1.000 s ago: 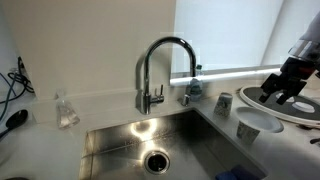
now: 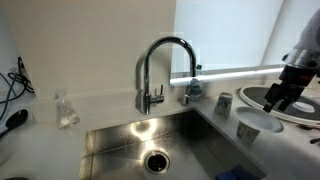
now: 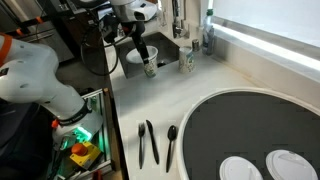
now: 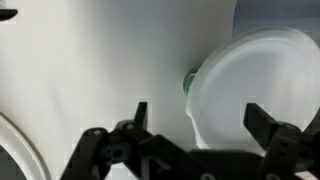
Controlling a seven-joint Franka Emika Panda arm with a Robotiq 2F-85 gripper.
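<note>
My gripper (image 2: 277, 102) stands open near a white plate (image 2: 259, 120), with nothing between its fingers. Beneath the plate is a patterned cup (image 3: 151, 70), on the counter beside the sink; the plate seems to rest tilted on it. From the wrist, the plate (image 4: 262, 85) fills the right side, partly behind one of my fingers (image 4: 262, 124), and a bit of the cup's green shows at its edge. The other finger (image 4: 138, 114) is over bare counter. In exterior view 2, the gripper (image 3: 126, 38) is above the plate.
A second cup (image 2: 224, 103) stands behind, near the soap bottle (image 2: 196, 84). The steel sink (image 2: 115, 145) with its faucet (image 2: 147, 75) lies left. A knife (image 3: 151, 138), fork (image 3: 141, 145) and spoon (image 3: 171, 140) lie near a round dark mat (image 3: 245, 130) bearing white plates.
In exterior view 1, my gripper has shifted slightly downward. The plate and the cups have not visibly moved.
</note>
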